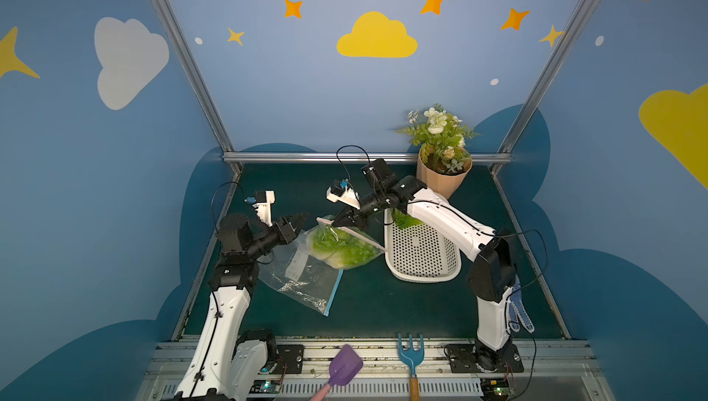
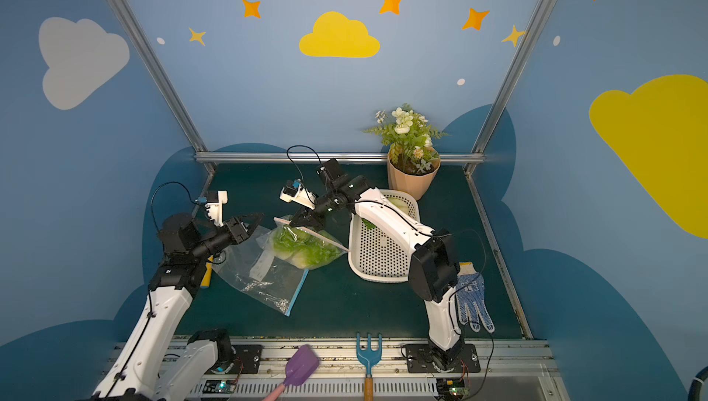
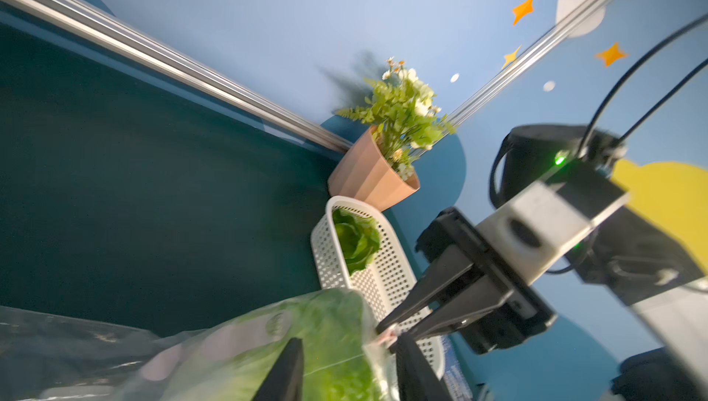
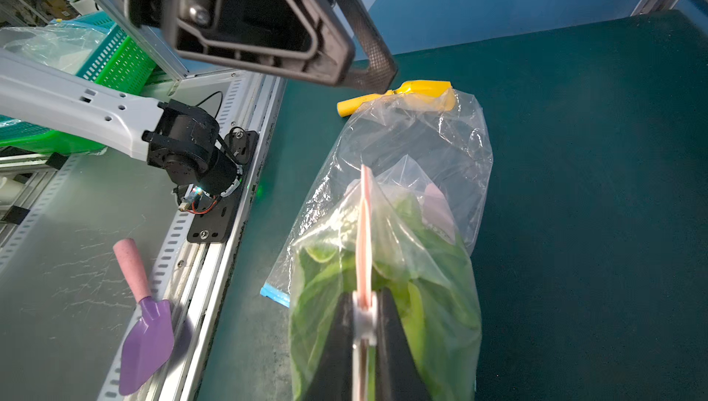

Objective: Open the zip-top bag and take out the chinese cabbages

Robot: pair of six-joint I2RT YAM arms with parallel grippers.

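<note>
The zip bag (image 1: 346, 242) with a green cabbage (image 4: 424, 327) inside stands partly raised on the table, its pink zip strip (image 4: 364, 238) along the top. My right gripper is shut on the white slider (image 4: 364, 323) of that strip. My left gripper is open, left of the bag and apart from it in the top views, with no bag between its fingers. Another cabbage (image 3: 356, 242) lies in the white basket (image 3: 322, 253). How far the bag's mouth is unzipped, I cannot tell.
A flat clear bag with a blue zip (image 1: 334, 294) lies under and left of the full bag. Behind the basket stands a flowerpot (image 1: 444, 176). A glove (image 2: 472, 301) is at the right and a yellow-handled tool (image 4: 398, 97) at the left. The back left table is bare.
</note>
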